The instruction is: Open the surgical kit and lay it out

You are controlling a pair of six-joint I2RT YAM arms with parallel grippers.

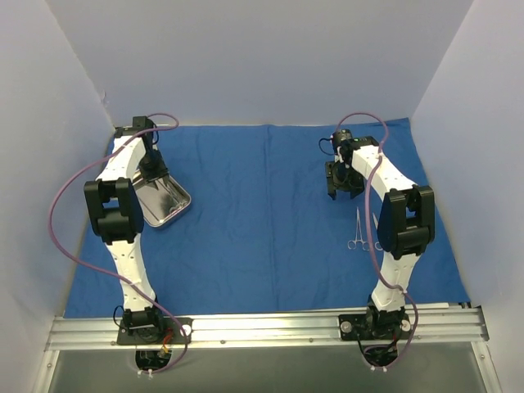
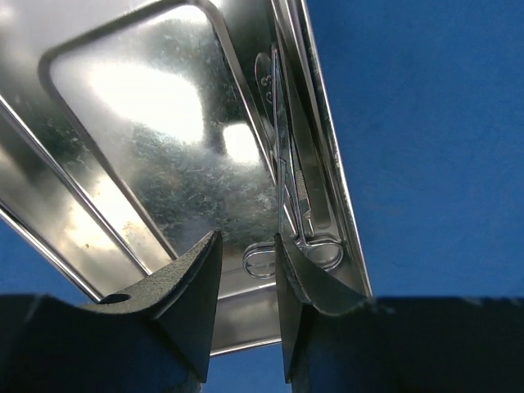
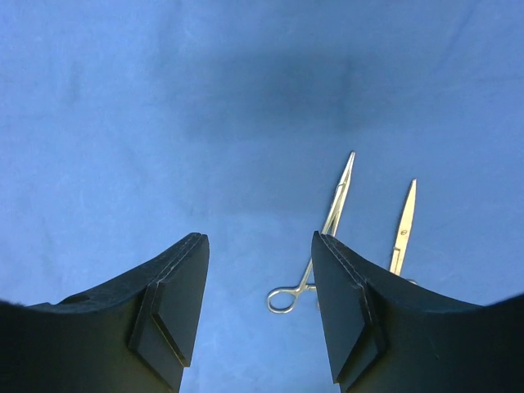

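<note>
The steel tray (image 1: pixel 164 214) lies at left on the blue cloth. In the left wrist view, scissor-like instruments (image 2: pixel 324 254) and slim tools (image 2: pixel 304 139) lie bunched along one long side of the tray. My left gripper is over them, part open, with nothing seen held. On the right, a clamp (image 3: pixel 340 196) and scissors (image 3: pixel 404 225) lie side by side on the cloth. My right gripper is above and behind them, its fingers apart and empty.
The middle of the blue cloth (image 1: pixel 262 221) is clear. Pale walls enclose both sides and the back, and a metal rail (image 1: pixel 262 322) runs along the front.
</note>
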